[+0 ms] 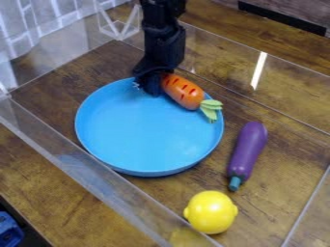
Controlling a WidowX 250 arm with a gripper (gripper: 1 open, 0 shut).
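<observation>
An orange carrot (182,91) with pale green leaves lies at the upper right of the blue plate (142,140), its leaves pointing down to the right. The dark gripper (162,75) reaches down from the top of the view to the carrot's upper-left end, against or very close to it. Its fingers are dark and partly hidden, so how far they stand apart and whether they hold the carrot cannot be made out.
A purple eggplant (248,150) lies right of the plate, and a yellow lemon (210,212) sits at the lower right. A clear wall runs along the left. The wooden surface (277,82) at the upper right is clear.
</observation>
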